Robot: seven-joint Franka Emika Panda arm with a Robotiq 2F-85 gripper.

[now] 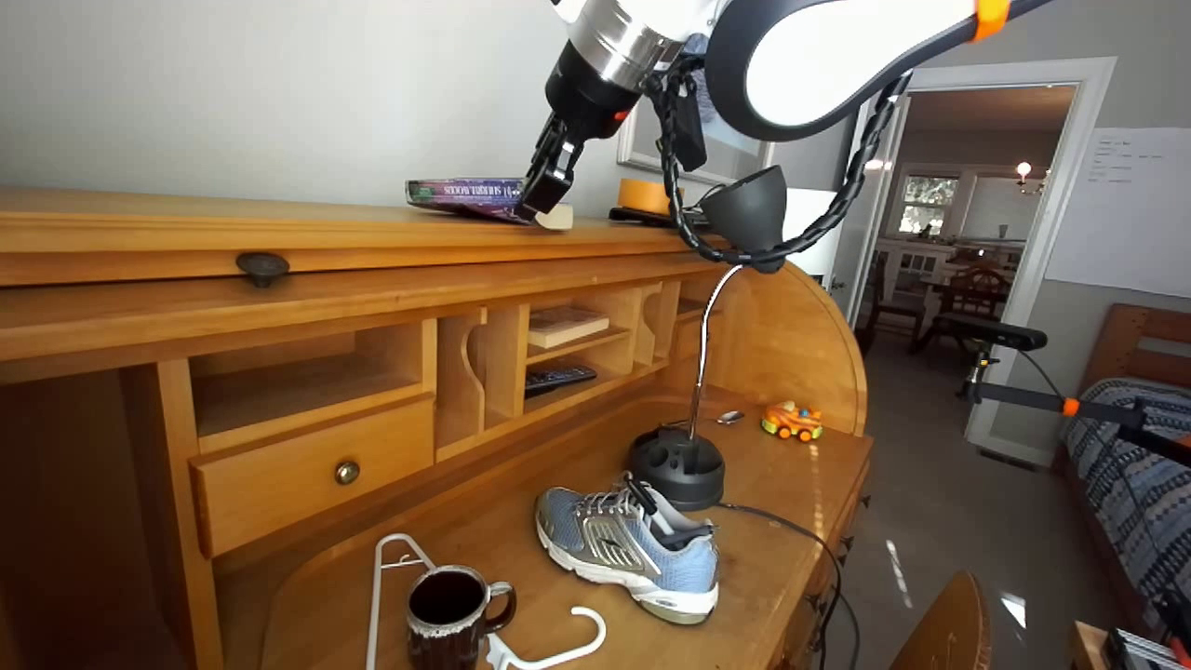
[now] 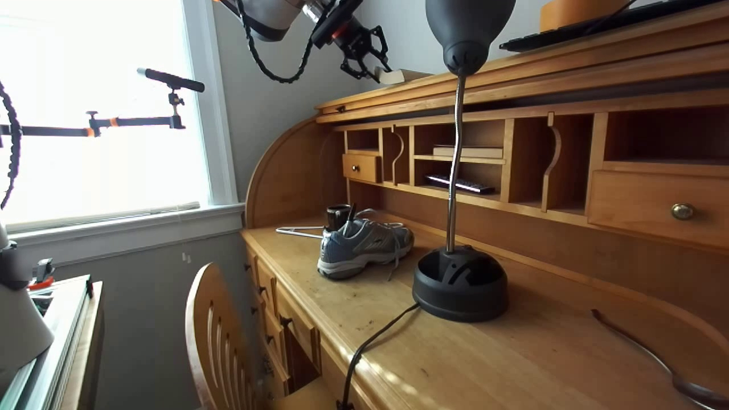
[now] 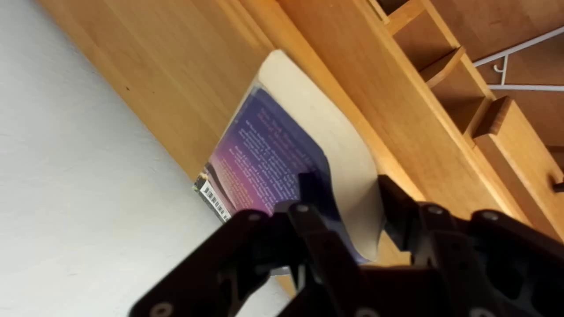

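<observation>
A purple paperback book (image 3: pixel 264 153) lies on the top ledge of the desk, back cover up, its pale page edge (image 3: pixel 338 142) bowed. My gripper is shut on the corner of this book, one dark fingertip (image 3: pixel 308 185) over the cover and the other (image 3: pixel 391 198) against the page side. From the first exterior view the gripper (image 1: pixel 538 199) points down at the ledge, and the book (image 1: pixel 463 194) shows its printed spine, slightly raised and tilted. Only the pale end of the book (image 2: pixel 403 76) appears beside the gripper (image 2: pixel 372 74) in the second exterior view.
A black lamp (image 1: pixel 745 212) rises near the ledge, right of my gripper. On the ledge behind it stands an orange object (image 1: pixel 643 196). Below, the desktop holds a shoe (image 1: pixel 631 547), a mug (image 1: pixel 447 614), a white hanger (image 1: pixel 547 653) and a toy car (image 1: pixel 792 421).
</observation>
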